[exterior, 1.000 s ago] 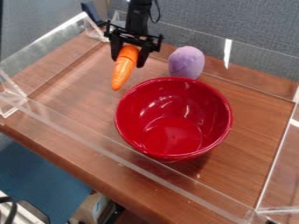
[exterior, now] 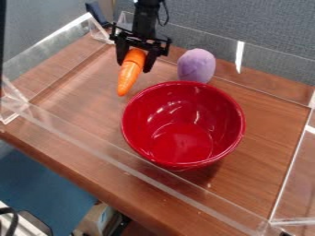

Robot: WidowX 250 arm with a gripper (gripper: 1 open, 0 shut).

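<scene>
An orange carrot (exterior: pixel 129 75) is at the upper middle of the wooden surface, tilted with its tip pointing down toward the front left. The black gripper (exterior: pixel 135 53) is shut on the carrot's upper end. To the right, a purple oval object (exterior: pixel 197 64) stands behind a large red bowl (exterior: pixel 182 147), which is empty and fills the centre-right of the surface.
Clear plastic walls (exterior: pixel 209 198) border the wooden surface (exterior: pixel 74 92) on the sides shown. The left part of the surface is bare. A grey back panel rises behind, and a blue floor shows at lower left.
</scene>
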